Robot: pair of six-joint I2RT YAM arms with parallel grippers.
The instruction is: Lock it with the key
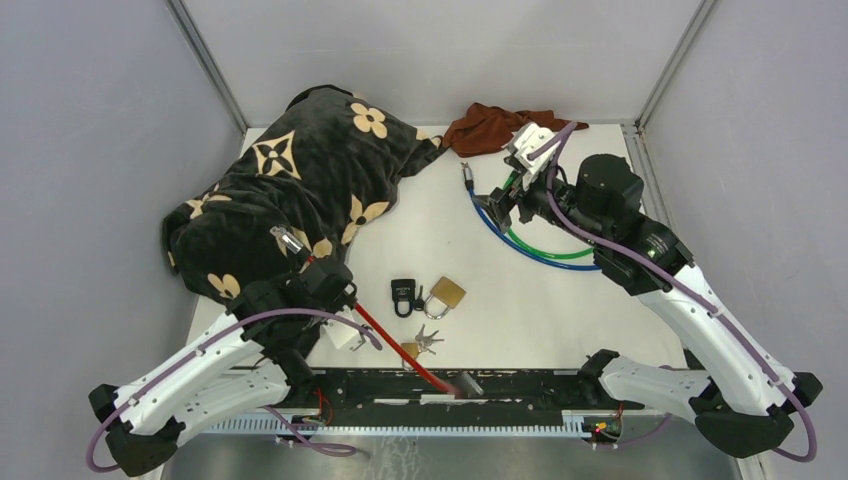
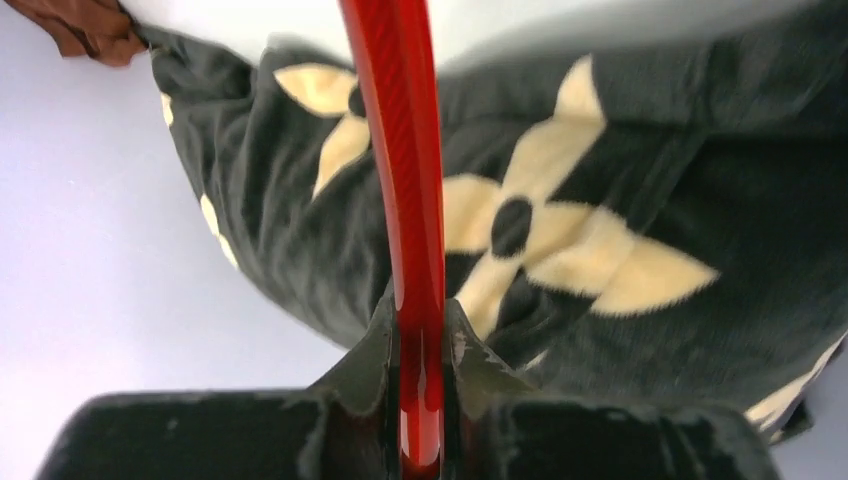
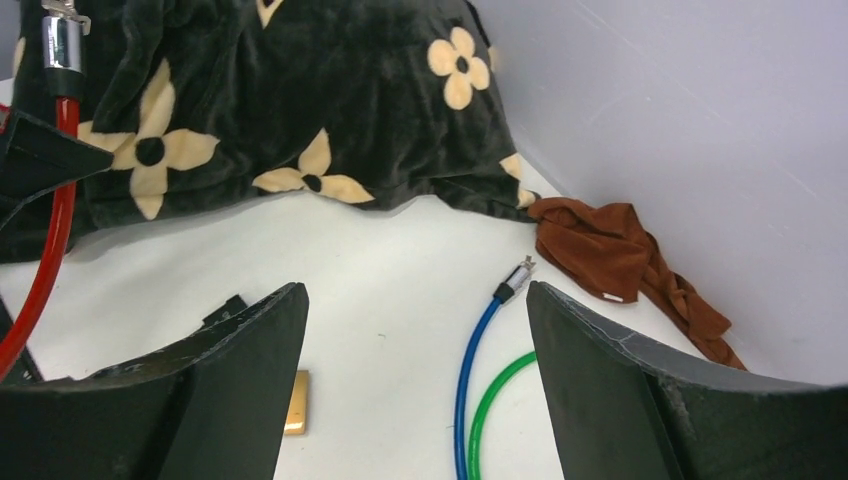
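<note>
My left gripper is shut on a red cable (image 2: 410,200), which runs up out of its fingers in the left wrist view. Seen from the top, the red cable (image 1: 385,335) stretches across above the table, with a metal end at each side. Over the right half of the table my right gripper hangs open, nothing between its fingers. A brass padlock (image 1: 448,291) and a black padlock (image 1: 403,296) lie at the table's middle. Near the front edge lie several keys (image 1: 428,339), with a small brass padlock (image 1: 410,351) partly under the cable.
A dark flowered blanket (image 1: 310,165) covers the left and back-left. At the back lies a brown cloth (image 1: 490,130). Blue (image 3: 462,390) and green (image 3: 492,395) cables curve over the right side, partly below my right arm. Walls enclose the table; its front-right area is clear.
</note>
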